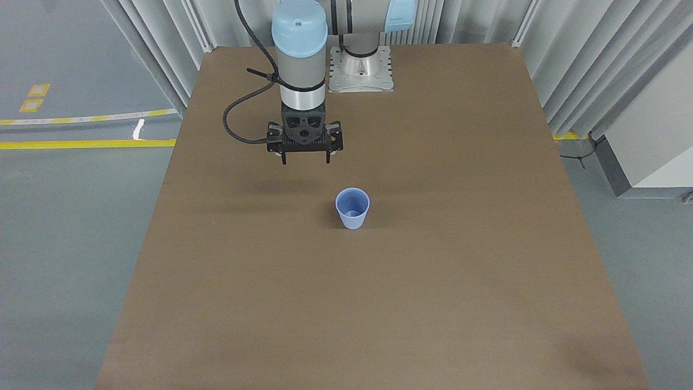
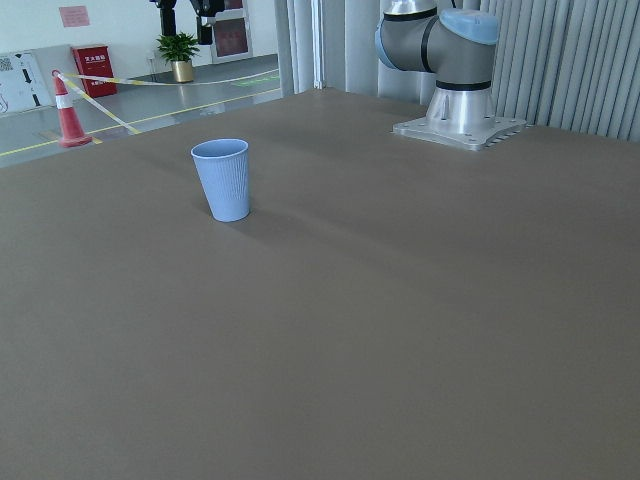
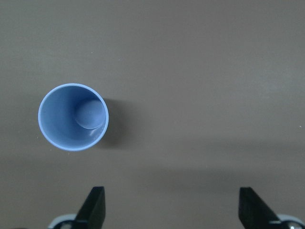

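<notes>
A light blue ribbed cup (image 1: 352,211) stands upright on the brown table (image 1: 364,299), near its middle in the front view; it also shows in the left view (image 2: 224,185) and, from above, in the wrist view (image 3: 62,119). My gripper (image 1: 306,159) is raised above and behind the cup, apart from it. Its two black fingers stand wide open with nothing between them, seen along the bottom edge of the wrist view (image 3: 171,200) and at the top of the left view.
The arm's base plate (image 1: 378,81) sits at the back edge of the table, before grey curtains (image 1: 474,26). The rest of the tabletop is clear all round the cup.
</notes>
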